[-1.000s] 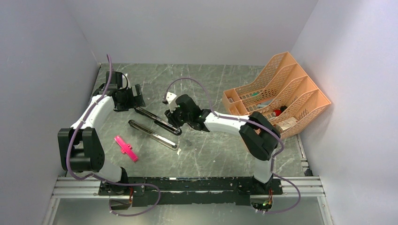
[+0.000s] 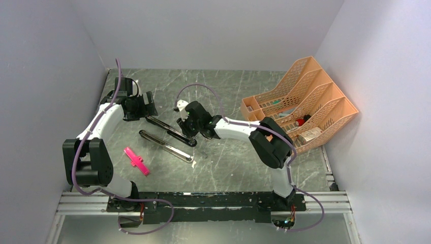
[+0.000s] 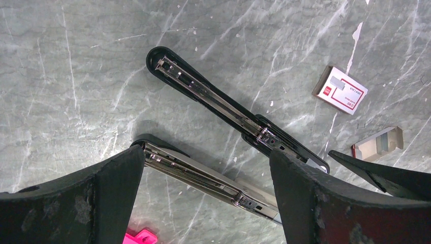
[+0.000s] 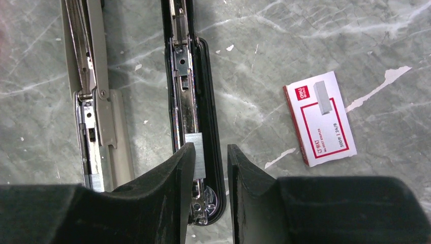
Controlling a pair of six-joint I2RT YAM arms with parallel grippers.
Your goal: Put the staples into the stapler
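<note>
The black stapler (image 3: 203,95) lies opened out on the table, its magazine channel exposed. A silver staple strip (image 4: 199,161) is at the front part of that channel; whether it is fully seated I cannot tell. My right gripper is part open over this end, one fingertip overlapping the strip's left edge, the other right of the stapler. Alongside lies an opened grey stapler (image 4: 105,119) with a short staple strip (image 4: 95,182) at its front. My left gripper stands open, nothing between its fingers, near the staplers' far ends.
Right of the black stapler, a staple box (image 4: 321,119) has a small grey strip on its top. An opened empty-looking carton (image 3: 378,144) lies nearby. A pink object (image 2: 136,161) rests at front left; an orange organizer (image 2: 333,114) stands at right. The front middle table is clear.
My right arm has shifted slightly left, its gripper coming lower over the black stapler's front end. The left arm and both staplers have stayed put.
</note>
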